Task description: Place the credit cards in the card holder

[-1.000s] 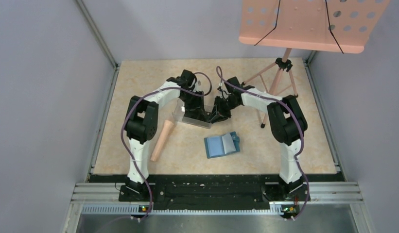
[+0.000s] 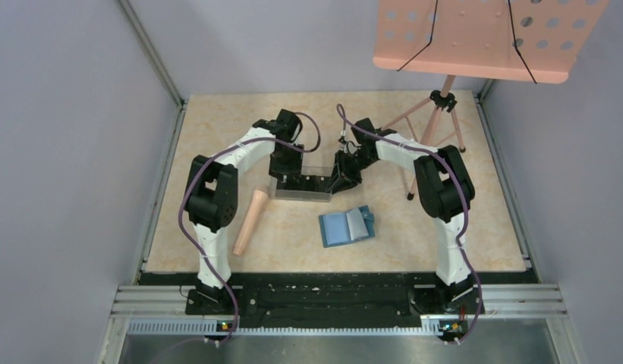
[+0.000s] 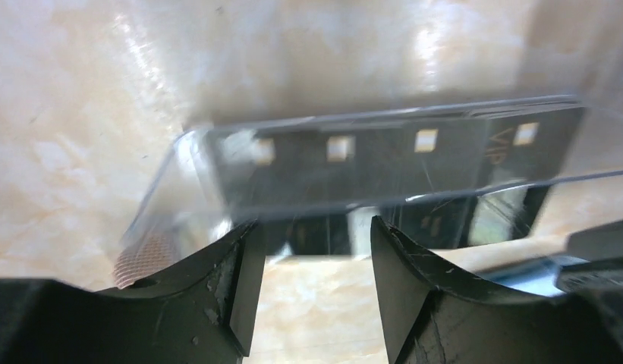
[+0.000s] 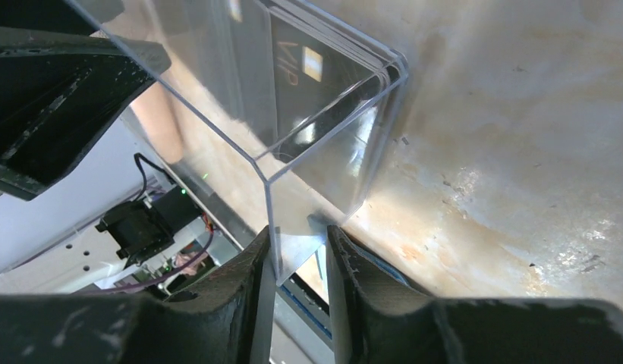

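Observation:
Several black cards [image 2: 314,183], one lettered VIP [image 3: 513,148], lie in a clear box [image 2: 302,196]. The card holder seems to be the blue folder [image 2: 338,230] lying opened out in front of that box. Over the box's left part stands my left gripper [image 2: 286,179]; in its wrist view its fingers [image 3: 243,292] are apart with no card gripped. At the box's right end is my right gripper [image 2: 337,186]. Its fingers [image 4: 342,288] are parted around a clear box corner [image 4: 281,262]; contact is hard to judge.
A pink roller-like cylinder [image 2: 250,222] lies to the left of the box. Back right, a pink tripod [image 2: 445,101] carries a large perforated panel [image 2: 475,38] overhanging the table. Bare table lies right of the folder.
The box was skewed about a second ago and now lies straighter. My left gripper shifted left over the box. The right arm has barely moved.

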